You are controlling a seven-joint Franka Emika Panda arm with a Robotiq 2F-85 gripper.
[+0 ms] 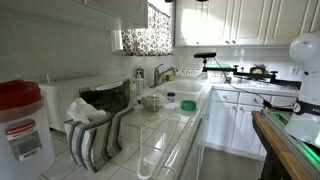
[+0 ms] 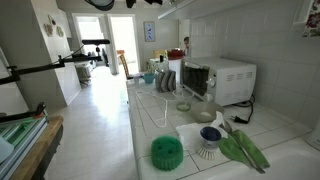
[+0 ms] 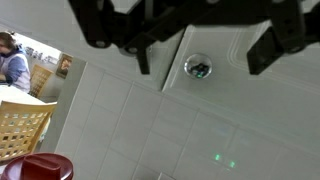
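In the wrist view my gripper is open, its two dark fingers (image 3: 144, 58) set wide apart. A round clear knob (image 3: 198, 66) on a white cabinet door (image 3: 235, 90) shows in the gap between them. Whether the fingers touch the cabinet cannot be told. Nothing is held. A red lid (image 3: 52, 166) appears at the lower left of that view. In exterior view 1, a white container with a red lid (image 1: 24, 125) stands at the near left of the counter.
The counter holds a grey slotted rack (image 1: 95, 135), a white toaster oven (image 2: 222, 80), a green round item (image 2: 167, 153), a small blue-topped jar (image 2: 209, 137) and a green cloth (image 2: 243, 148) with utensils. White upper cabinets (image 1: 85, 12) overhang it.
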